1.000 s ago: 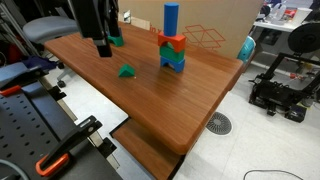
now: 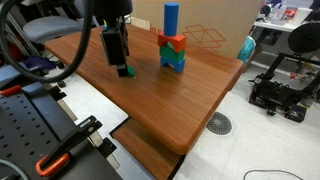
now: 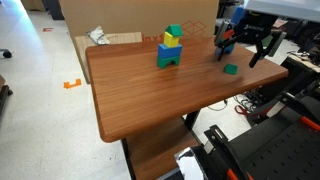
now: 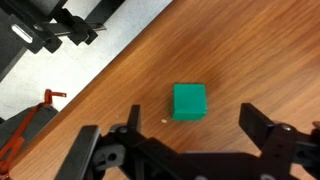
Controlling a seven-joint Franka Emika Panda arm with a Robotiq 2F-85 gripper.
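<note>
A small green block (image 4: 189,101) lies on the wooden table, seen from above in the wrist view. My gripper is open above it, one finger to either side with a gap to the block. In exterior view 2 the green block (image 3: 231,69) sits below and between the spread fingertips of my gripper (image 3: 237,57). From exterior view 1 the green block (image 2: 131,72) looks wedge-shaped and is partly covered by a finger. Nothing is held.
A stack with a blue cylinder (image 2: 171,18) on top of red, green and blue blocks stands near the gripper. In exterior view 2 another stack shows a yellow block (image 3: 172,41) under a green wedge. The table's (image 3: 125,95) left part is clear.
My gripper has come down and to the right in exterior view 1, closing in on the green block, which now is partly hidden. The block and the stack have stayed put.
</note>
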